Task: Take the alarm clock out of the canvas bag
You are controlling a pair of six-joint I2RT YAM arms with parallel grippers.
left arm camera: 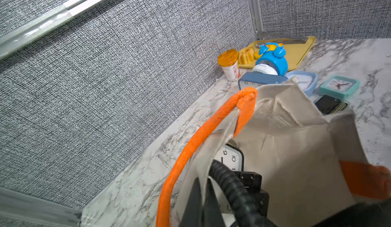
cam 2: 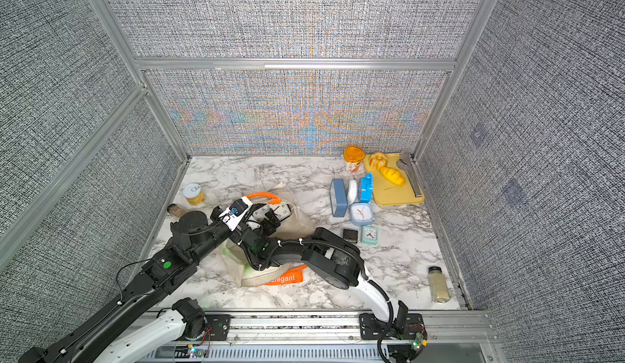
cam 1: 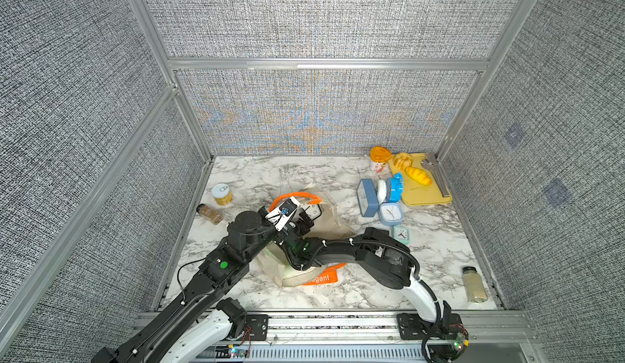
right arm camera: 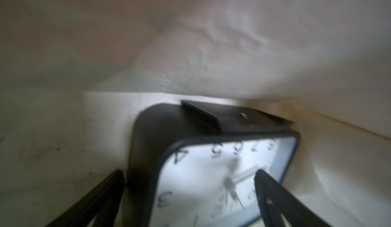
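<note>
The alarm clock, with a dark case and white face (right arm camera: 195, 178), lies inside the canvas bag (left arm camera: 301, 157). In the right wrist view my right gripper is open inside the bag. Its left finger shows beside the clock's dark side and its right finger overlaps the face; contact cannot be judged. The left wrist view catches part of the clock's face (left arm camera: 230, 157) past the bag's edge. My left gripper is shut on the bag's rim below the orange handle (left arm camera: 187, 153). From above, the arms hide much of the opening.
To the right stand a blue box-shaped clock (cam 1: 367, 197), a light blue clock (cam 1: 391, 213), a mint clock (cam 1: 401, 234) and a yellow board (cam 1: 423, 195). A can (cam 1: 222, 194) and a jar (cam 1: 209, 214) stand left. The right front holds another jar (cam 1: 474, 285).
</note>
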